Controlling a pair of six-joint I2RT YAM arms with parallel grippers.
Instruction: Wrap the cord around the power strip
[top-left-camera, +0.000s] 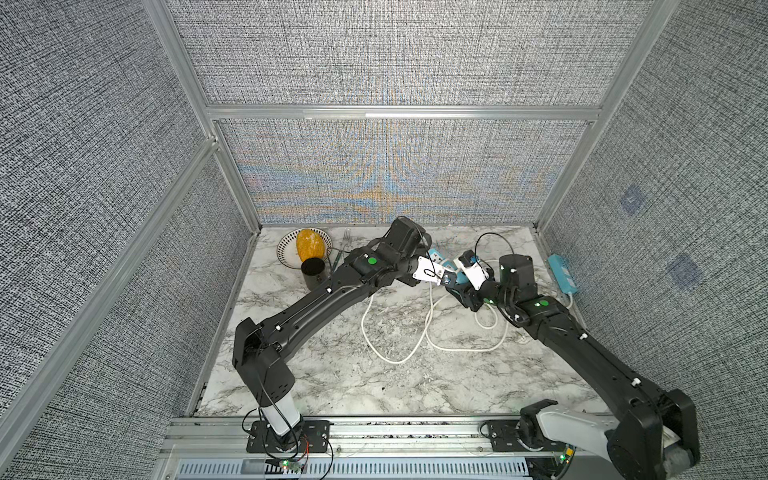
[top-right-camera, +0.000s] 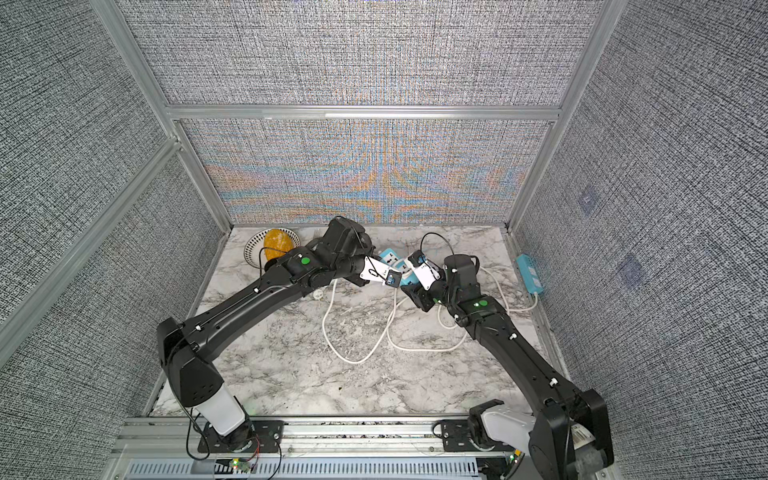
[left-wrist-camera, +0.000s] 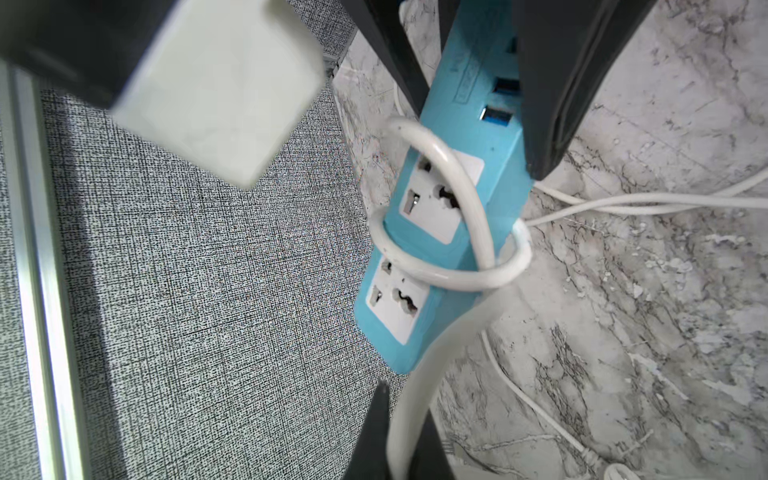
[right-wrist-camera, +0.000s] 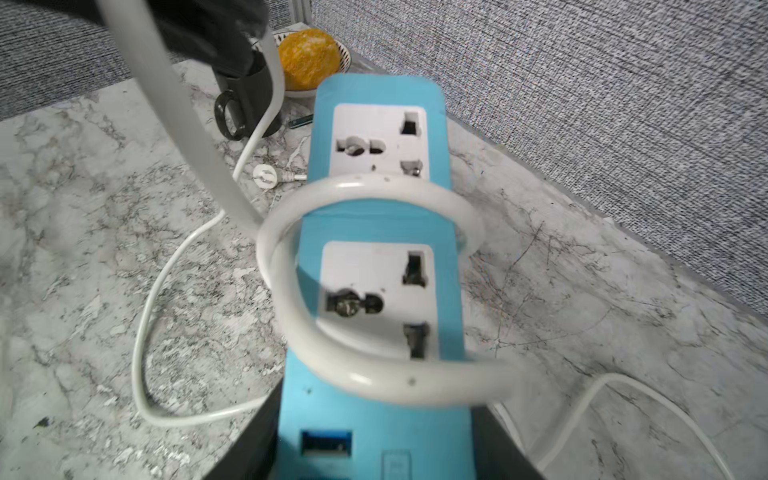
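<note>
A light blue power strip (left-wrist-camera: 472, 128) with white socket panels is held in my right gripper (top-right-camera: 408, 284), shut on it. White cord (right-wrist-camera: 368, 376) loops loosely around the strip's socket end in both wrist views, with more cord trailing over the table. My left gripper (top-left-camera: 448, 280) is close to the strip and right gripper, its body partly covering the strip in the top views. In the left wrist view a blurred length of cord (left-wrist-camera: 432, 376) runs down between dark fingers at the bottom; the left gripper is shut, apparently around that cord.
A plate (top-left-camera: 285, 254) with an orange item and a dark mug (top-left-camera: 313, 276) stand at the back left. A second blue power strip (top-left-camera: 561, 274) lies at the right edge. The front of the marble table holds only loose cord.
</note>
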